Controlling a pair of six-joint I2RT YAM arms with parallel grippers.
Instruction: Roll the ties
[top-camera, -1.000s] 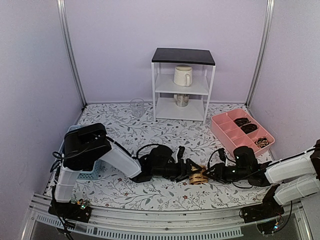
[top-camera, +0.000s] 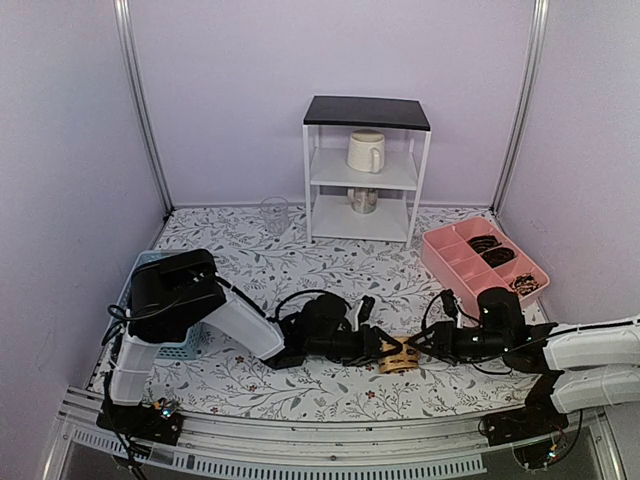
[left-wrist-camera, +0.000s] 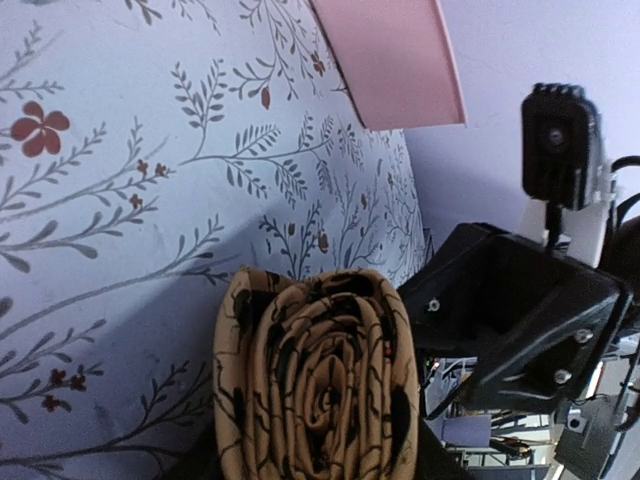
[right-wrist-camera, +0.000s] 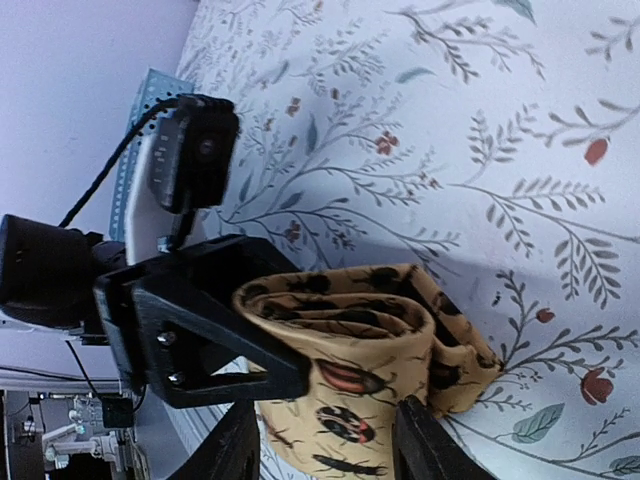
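A tan patterned tie (top-camera: 398, 358), wound into a thick coil, stands on the table low in the middle-right of the top view. My left gripper (top-camera: 377, 342) is shut on the roll from the left; in the left wrist view the coil (left-wrist-camera: 320, 380) fills the lower middle. My right gripper (top-camera: 427, 341) is at the roll's right side. In the right wrist view the tie (right-wrist-camera: 355, 380) shows folded loops, with my right fingertips low in view beside it; whether they touch it is unclear.
A pink divided box (top-camera: 460, 262) with dark coiled items is at the back right. A blue basket (top-camera: 180, 350) is behind my left arm. A white shelf (top-camera: 364, 225) with mugs and a clear glass (top-camera: 275, 215) stand at the back.
My right gripper has shifted slightly to the right and up, showing more of the roll. The left gripper has barely moved.
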